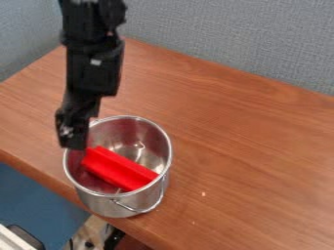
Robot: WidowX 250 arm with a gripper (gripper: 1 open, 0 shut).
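A silver metal bucket (144, 202) with a wire handle stands near the left front edge of the wooden table, a red elongated object (120, 168) lying inside it. My black gripper (73, 131) hangs at the bucket's upper left, its fingertips at about the rim in the view; whether they are over or beside the rim is hard to tell. The gripper is open, with nothing seen held in it.
The wooden table (248, 166) is clear to the right and behind. Grey padded walls (235, 39) stand at the back. A blue area lies below the table's left edge.
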